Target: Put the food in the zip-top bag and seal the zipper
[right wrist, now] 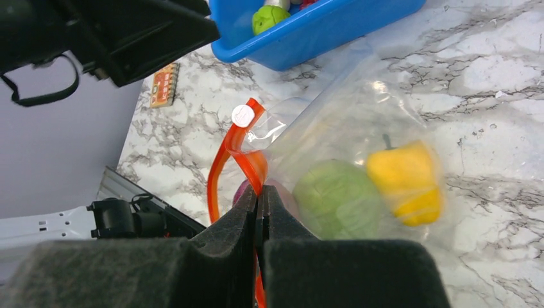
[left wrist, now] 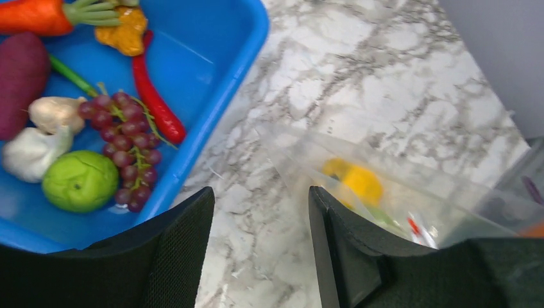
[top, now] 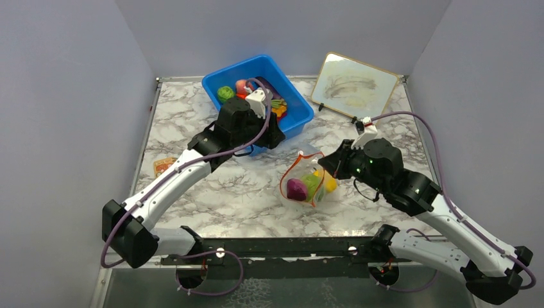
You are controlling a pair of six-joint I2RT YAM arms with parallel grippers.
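Observation:
The clear zip top bag stands on the table with its orange-rimmed mouth partly open. Through its film show a purple vegetable, a green one and a yellow pepper. My right gripper is shut on the bag's orange zipper edge, at the right of the mouth. Near the blue bin's front corner, apart from the bag rim, my left gripper is open; its fingers stand apart over bare table. A white zipper slider sits on the orange strip.
The blue bin behind the bag holds several foods, among them grapes, a red chili and a green cabbage. A whiteboard stands back right; a waffle-like piece lies at left. The front-left table is clear.

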